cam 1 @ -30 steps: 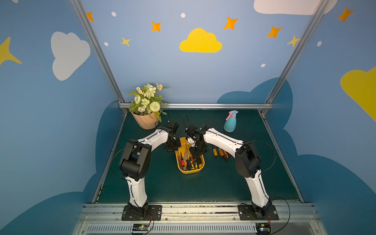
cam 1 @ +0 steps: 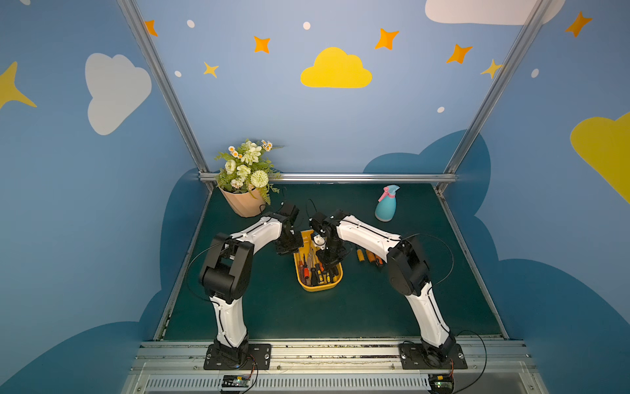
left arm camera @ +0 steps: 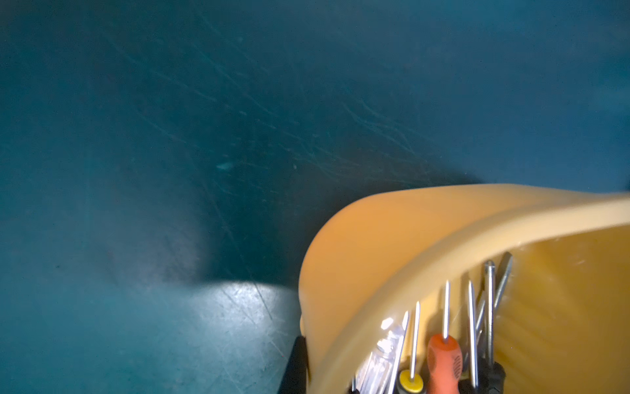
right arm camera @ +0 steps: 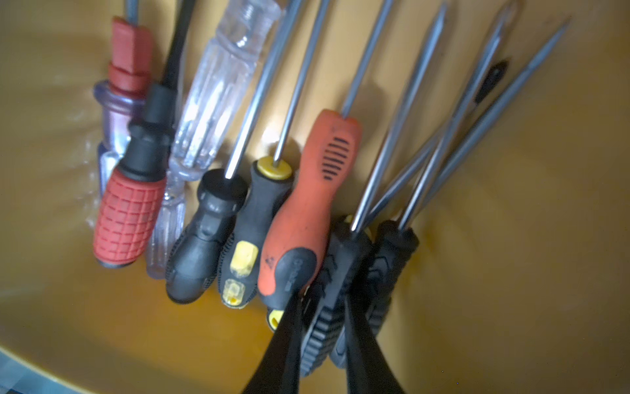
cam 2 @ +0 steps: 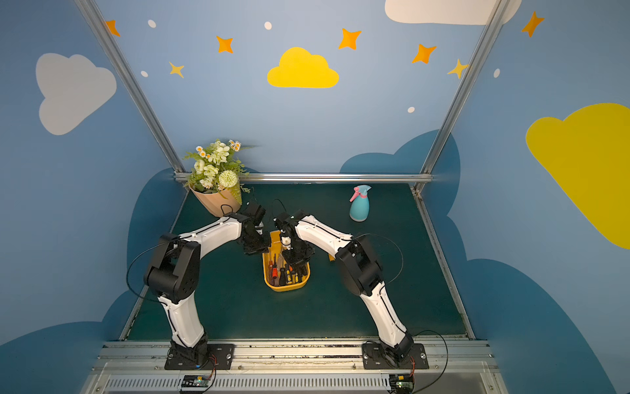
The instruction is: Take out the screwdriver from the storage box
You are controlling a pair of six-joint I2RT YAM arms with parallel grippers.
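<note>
The yellow storage box (cam 1: 308,286) in the middle holds several screwdrivers, with red, orange, clear and black handles. My left gripper (cam 1: 290,246) is at the box's left rim; in the left wrist view only a dark tip shows beside the rim (left arm camera: 393,236), so its state is unclear. My right gripper is inside the box, part open, its fingers over a black ridged screwdriver handle (right arm camera: 328,302) beside the orange-handled screwdriver (right arm camera: 315,170). Whether it touches that handle is unclear.
Several yellow-orange tools (cam 1: 370,256) lie right of the box. A flower pot (cam 1: 242,203) stands at the back left and a spray bottle (cam 1: 386,208) at the back right. The front of the table is clear.
My right arm has shifted slightly, its elbow moving a little left. The left arm and the box look unchanged.
</note>
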